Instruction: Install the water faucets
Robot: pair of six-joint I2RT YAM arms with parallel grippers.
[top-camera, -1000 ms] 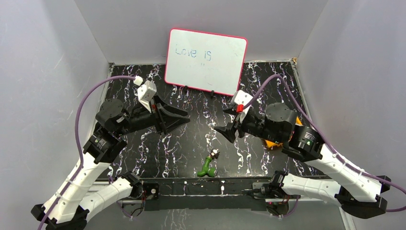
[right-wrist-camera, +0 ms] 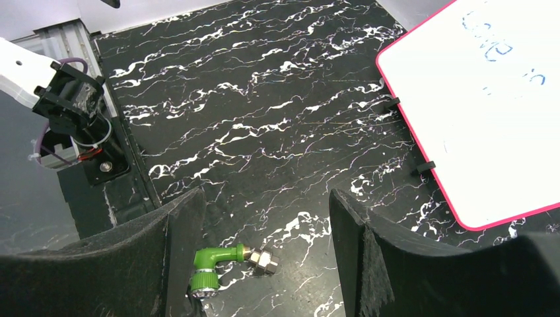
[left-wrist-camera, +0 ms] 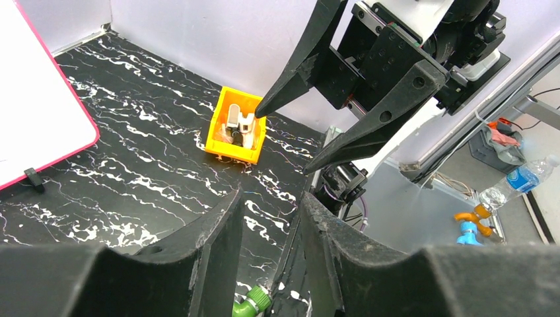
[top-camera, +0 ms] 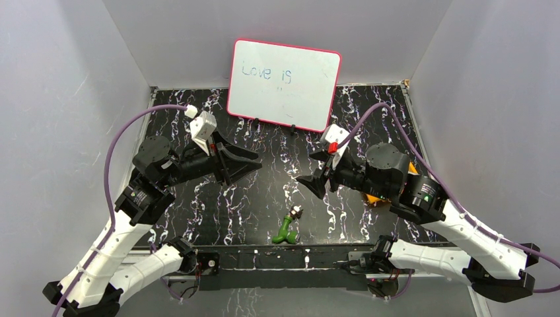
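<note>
A green faucet (top-camera: 284, 232) with a metal nut at one end lies on the black marbled table near its front edge. In the right wrist view the same faucet (right-wrist-camera: 221, 256) shows in part, one end hidden behind the left finger, its brass-coloured nut (right-wrist-camera: 265, 261) pointing right. Only the faucet's green ribbed cap (left-wrist-camera: 259, 298) and a bit of its body show at the bottom of the left wrist view. My left gripper (top-camera: 259, 160) is above the table, left of centre, part open and empty. Facing it, my right gripper (top-camera: 304, 168) stands open with nothing between its fingers. Both are apart from the faucet.
At the table's right side sits a yellow bin (left-wrist-camera: 217, 144) holding white parts. A whiteboard (top-camera: 284, 84) with a red edge leans at the back. Outside the table, a bottle (left-wrist-camera: 523, 180) and pipe fittings (left-wrist-camera: 477, 224) appear. The middle of the table is clear.
My right gripper has shifted very slightly to the right. The left arm and the faucet look unmoved.
</note>
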